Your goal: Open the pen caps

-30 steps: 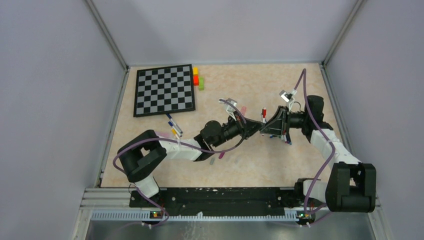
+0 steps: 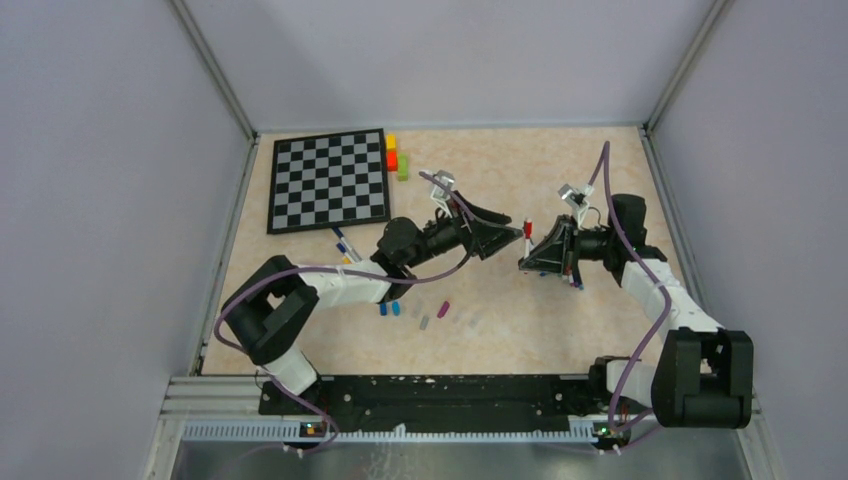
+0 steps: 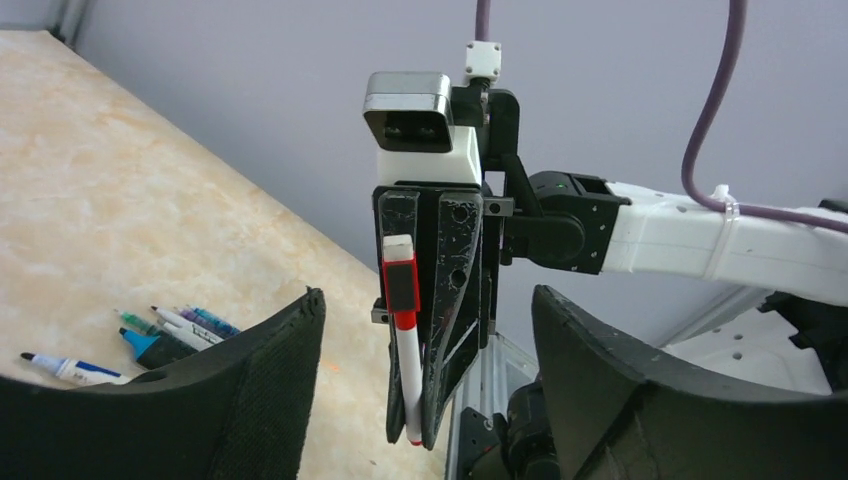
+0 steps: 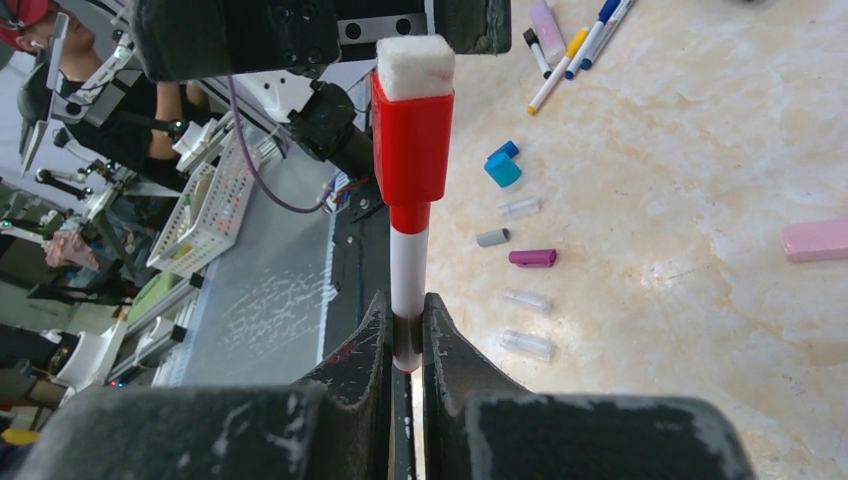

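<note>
A white marker with a red cap [image 4: 412, 140] and a white felt eraser on top stands upright. My right gripper is shut on its white lower barrel. My left gripper is part open, its two fingers well apart with nothing between them. In the top view that left gripper [image 2: 505, 233] is just left of the marker's red cap [image 2: 528, 229]. From the right wrist view, the dark left fingers [image 4: 235, 45] show behind the marker's top. The cap covers the marker's upper end.
Several loose caps lie on the table, among them a magenta cap [image 4: 532, 258] and a grey cap [image 4: 492, 237]. Uncapped pens [image 3: 180, 325] lie beneath the right arm. A checkered board [image 2: 328, 180] occupies the back left. The back middle holds small yellow, red and green blocks.
The left gripper has drawn back and upward in the top view, away from the right gripper, and its fingers have parted. The right gripper and marker have stayed nearly still.
</note>
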